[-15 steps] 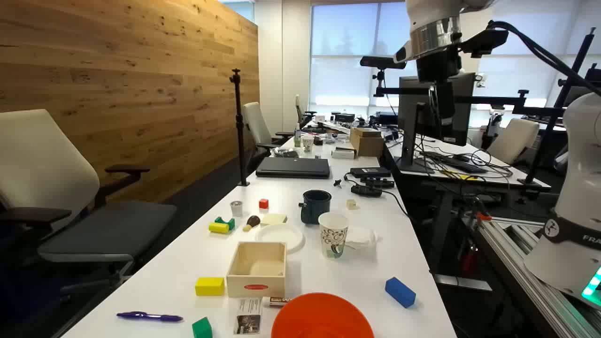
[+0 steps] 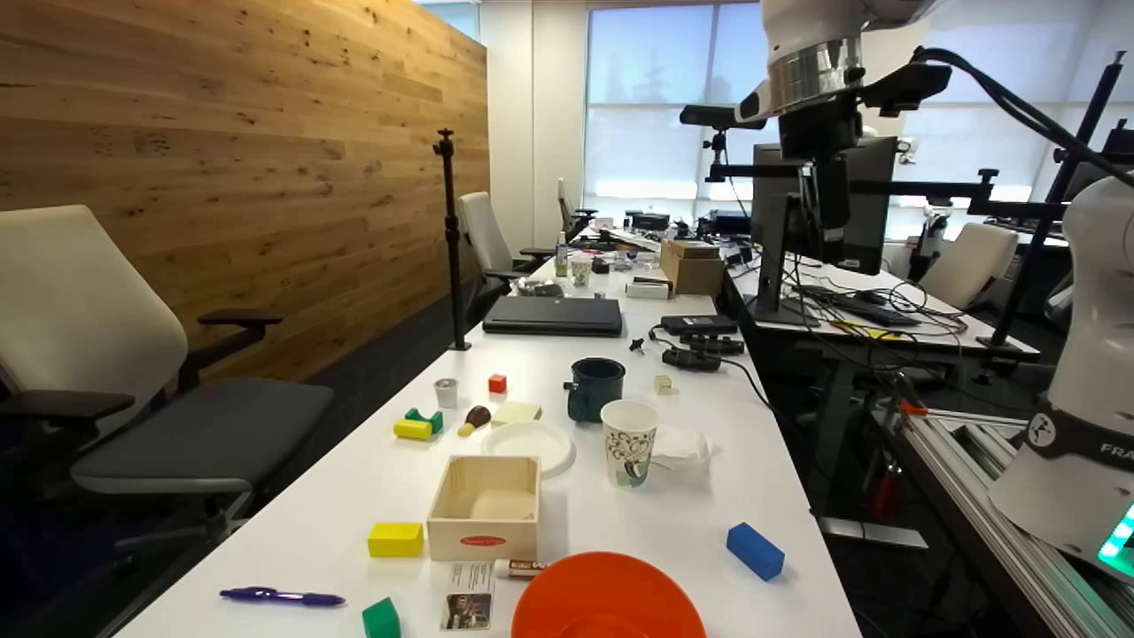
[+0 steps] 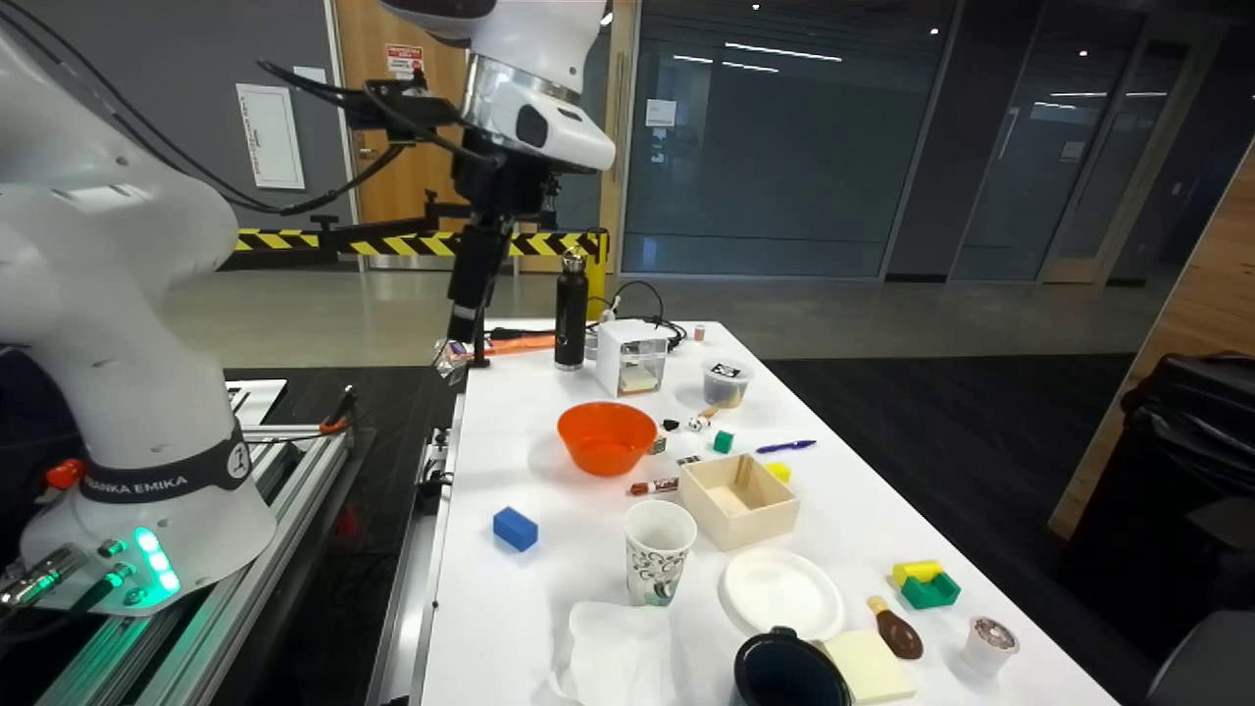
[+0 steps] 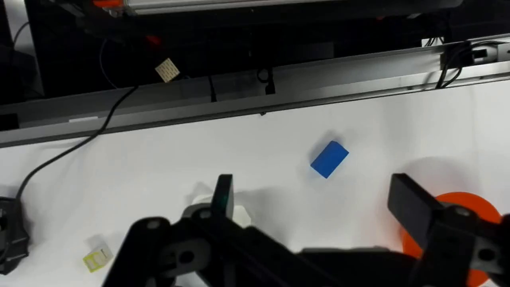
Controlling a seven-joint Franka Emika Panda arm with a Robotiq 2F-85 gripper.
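Note:
My gripper is open and empty, held well above the table, its two fingers wide apart in the wrist view. Between and beyond the fingertips in that view, a blue block [image 4: 330, 159] lies on the white surface. The orange bowl [image 4: 471, 205] is partly covered by the right-hand finger. In exterior view 2 the gripper [image 3: 462, 329] points down near the table's robot-side edge, higher than everything on it. The blue block [image 3: 515, 529] rests near that edge, apart from the orange bowl [image 3: 607, 437].
A paper cup [image 3: 659, 553], a wooden box [image 3: 738, 500], a white plate [image 3: 782, 594] and a dark mug [image 2: 595, 389] crowd the middle. A yellow block [image 2: 395, 539] and a pen [image 2: 282, 596] lie on the far side from the robot. Table around the blue block is clear.
In exterior view 1 the arm and gripper have shifted slightly left and a little lower. The objects on the table have stayed in place.

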